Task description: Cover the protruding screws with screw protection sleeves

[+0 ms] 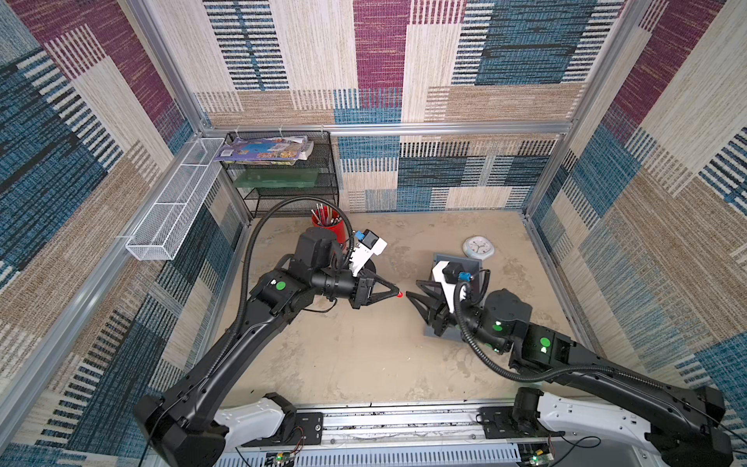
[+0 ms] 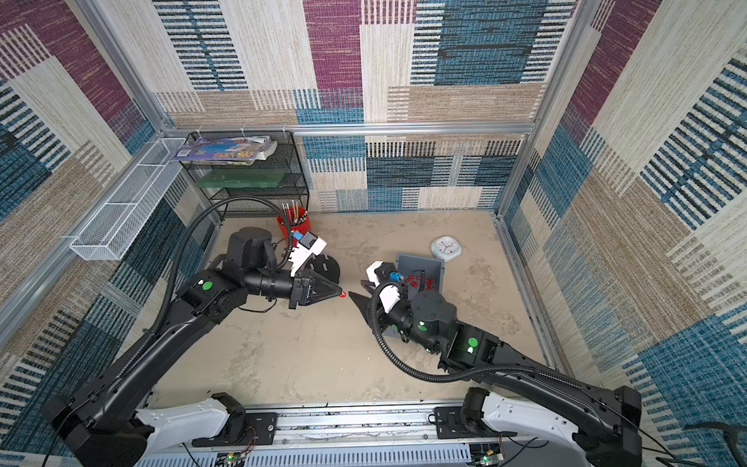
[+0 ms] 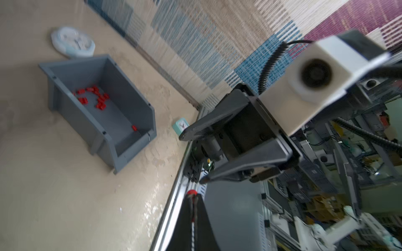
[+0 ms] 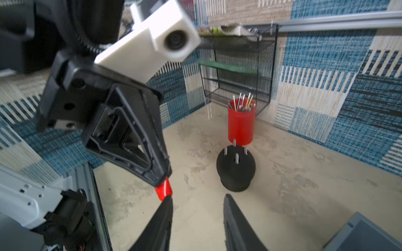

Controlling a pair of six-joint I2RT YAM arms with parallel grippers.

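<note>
A red sleeve [image 4: 163, 190] sticks out from the fingertips of my left gripper [image 1: 399, 293], which is shut on it above the table. Facing it a short way to the right, my right gripper stands open with nothing between its fingers. In the right wrist view the black round base [image 4: 235, 173] shows several bare metal screws [image 4: 237, 158] pointing up; the left arm partly hides this base from above. More red sleeves [image 3: 99, 100] lie loose inside the grey bin [image 3: 129, 104], to the right of both grippers' tips.
Behind the black base stands a red cup [image 4: 241, 125] of brushes, with a wire shelf [image 4: 268, 62] at the back. A white round clock [image 2: 446, 248] lies beyond the bin. The front middle of the table is clear.
</note>
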